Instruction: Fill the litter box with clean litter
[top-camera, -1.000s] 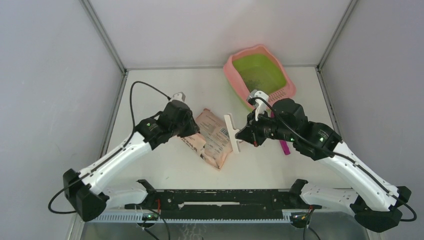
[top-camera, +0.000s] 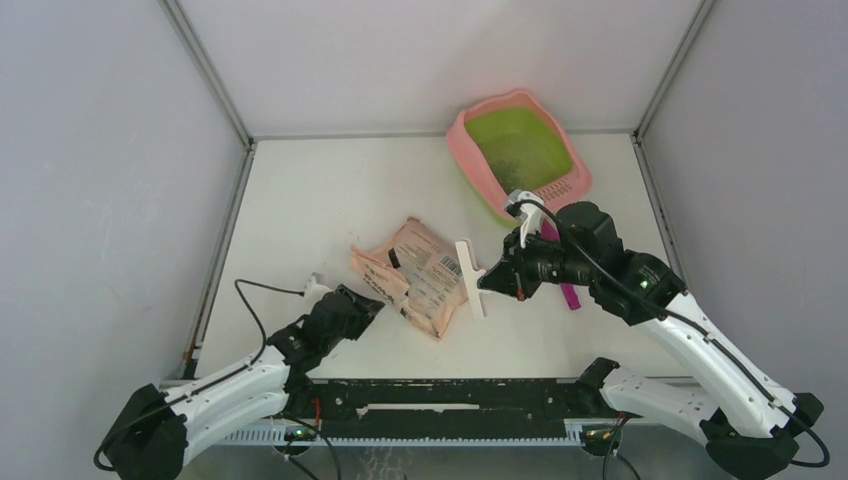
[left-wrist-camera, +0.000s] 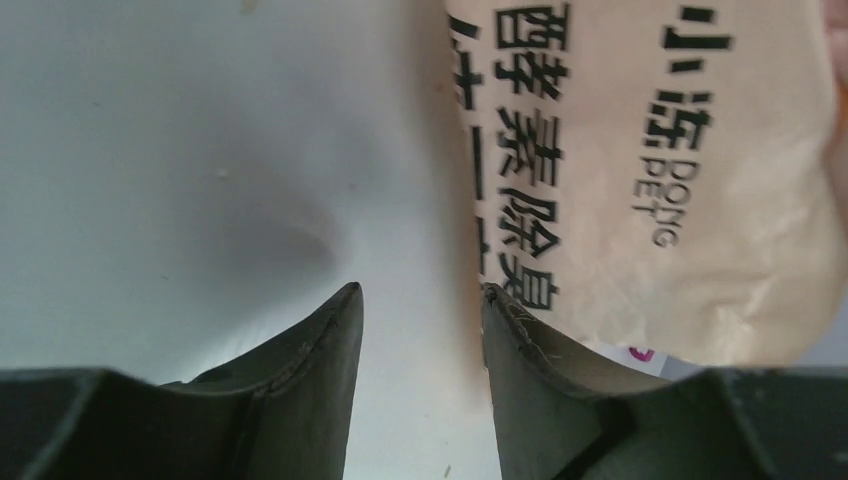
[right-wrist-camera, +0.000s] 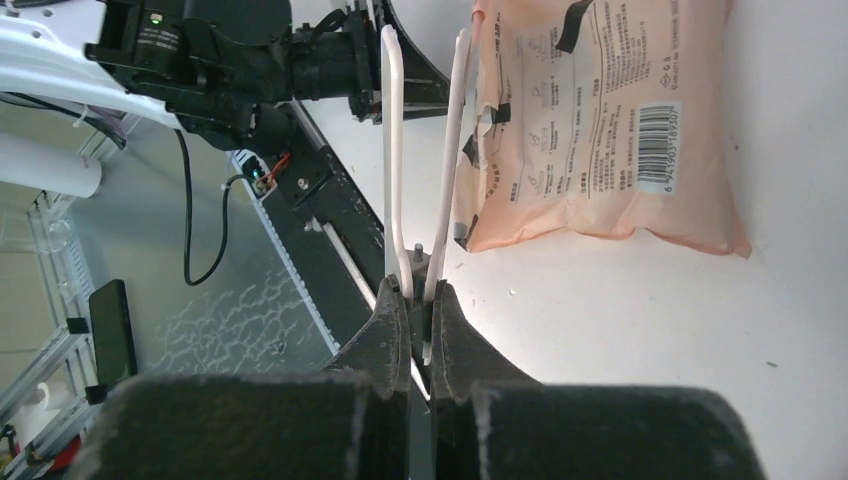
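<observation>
The pink paper litter bag (top-camera: 425, 275) lies flat on the table, its crumpled end toward my left arm. In the left wrist view the printed bag (left-wrist-camera: 610, 170) fills the upper right. There my left gripper is part open with nothing gripped between its fingertips; the right-hand finger (left-wrist-camera: 530, 370) overlaps the bag's edge, and contact cannot be told. My right gripper is shut on a white two-pronged clip (right-wrist-camera: 395, 150), held just right of the bag. At the back right stands the pink litter box (top-camera: 470, 152) with a green inside.
A magenta tool (top-camera: 570, 297) lies partly hidden under my right arm. The table (top-camera: 310, 190) is clear at the back left and along the front middle. Walls enclose the sides and back.
My left arm has pulled back toward the front left, from over the bag to beside its crumpled end. The right arm and its clip have shifted slightly. The bag stays in place.
</observation>
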